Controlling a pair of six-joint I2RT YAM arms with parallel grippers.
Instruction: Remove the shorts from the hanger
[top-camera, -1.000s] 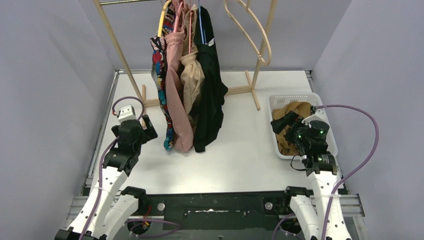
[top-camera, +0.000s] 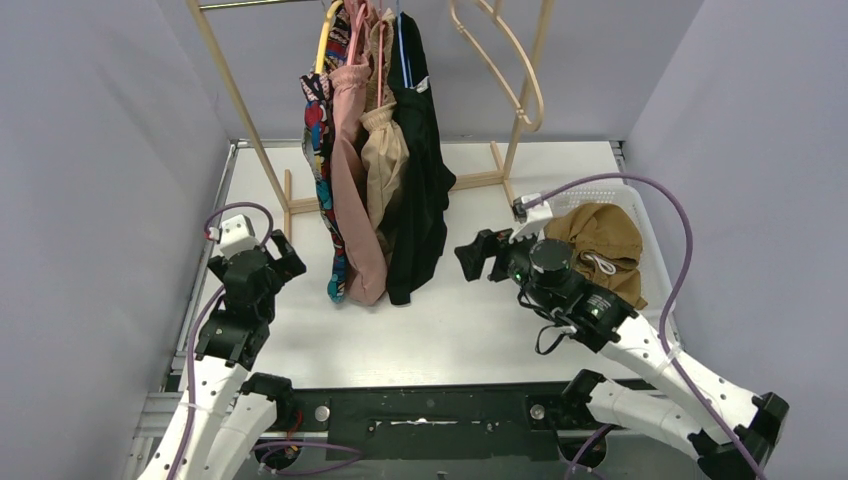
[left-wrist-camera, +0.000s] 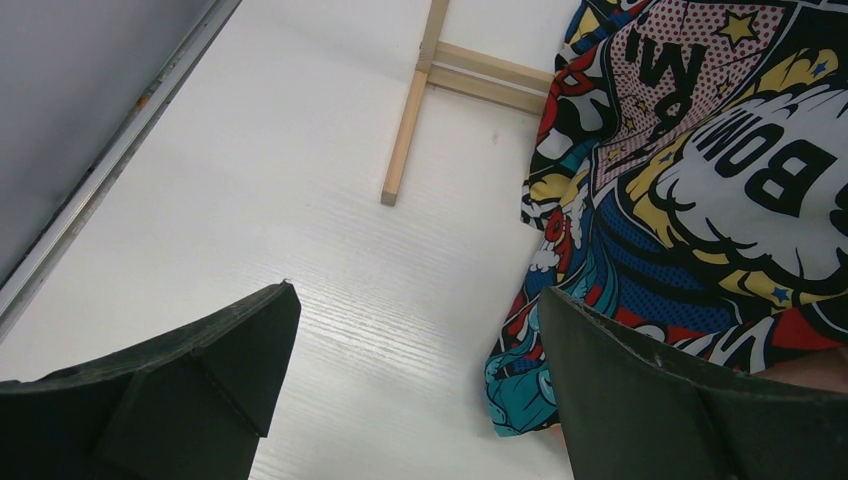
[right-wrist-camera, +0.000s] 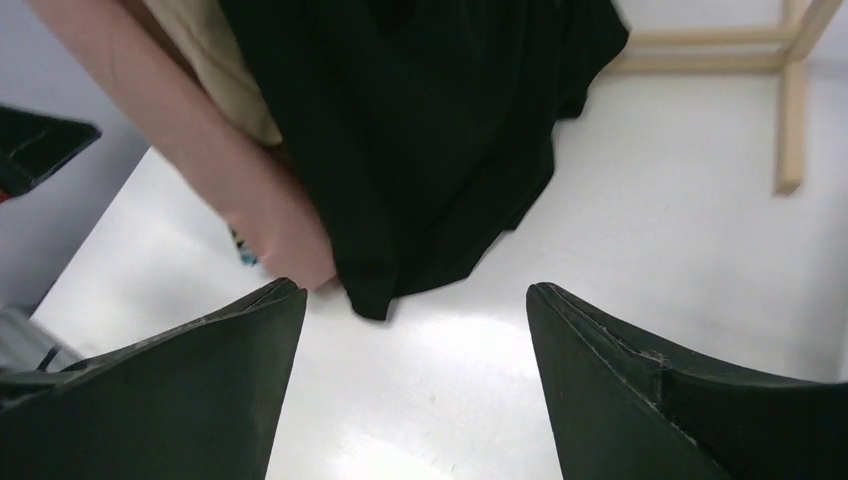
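Observation:
Several garments hang side by side on the wooden rack: a comic-print one (top-camera: 318, 140), a pink one (top-camera: 350, 170), a beige one (top-camera: 385, 150) and dark green ones (top-camera: 422, 180). A brown garment (top-camera: 605, 235) with a white cord lies in the white basket (top-camera: 650, 250). My left gripper is open, left of the comic-print cloth (left-wrist-camera: 690, 200), with bare table between its fingers. Out to the right of the dark green cloth (right-wrist-camera: 420, 130), my right gripper stands with its fingers apart and nothing between them. Which garments are shorts is hard to tell.
An empty beige hanger (top-camera: 500, 55) hangs at the rack's right end. The rack's feet (top-camera: 480, 180) stand on the white table. Bare table lies in front of the garments and between them and the basket.
My right arm has swung left from over the basket toward the hanging garments, uncovering the brown garment. My left arm has shifted slightly left. The hanging garments look unmoved.

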